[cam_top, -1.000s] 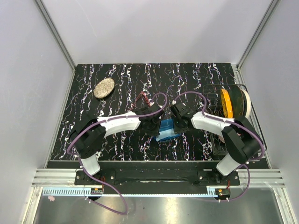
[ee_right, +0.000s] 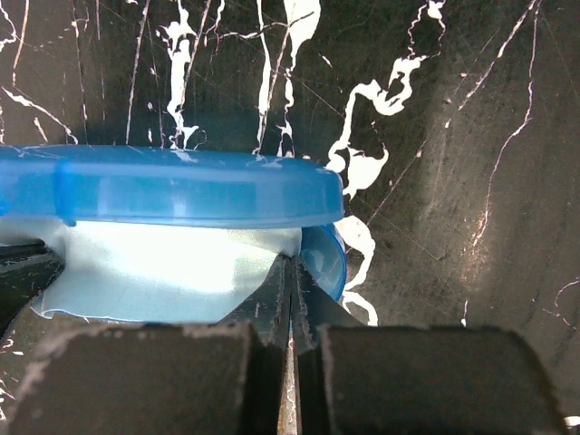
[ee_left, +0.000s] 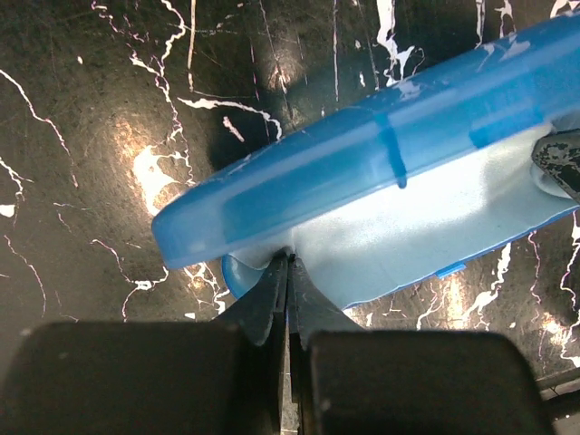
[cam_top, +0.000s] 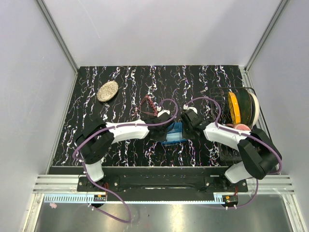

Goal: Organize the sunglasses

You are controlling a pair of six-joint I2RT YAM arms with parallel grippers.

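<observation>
Red-framed sunglasses (cam_top: 150,105) lie on the table behind my left arm in the top view. Between the two arms stands an open blue case (ee_left: 299,177), its lid raised at the back. A pale blue cloth (ee_left: 408,227) spreads across its lower half. My left gripper is shut, fingertips against the cloth at the case's left end. At the right end, my right gripper is also shut, its tips touching the cloth's edge. Whether a thin fold of cloth is caught between either pair of fingers is hidden.
A round woven mat (cam_top: 107,91) lies at the back left. At the right, a wire rack (cam_top: 221,92) holds several plates, including a yellow one (cam_top: 233,107). Bare dark marbled table lies behind the case. My gripper tips are close together.
Both grippers have shifted slightly right in the top view. The cloth, earlier spread over the case's front edge, now lies lower inside, with more of the blue front rim showing.
</observation>
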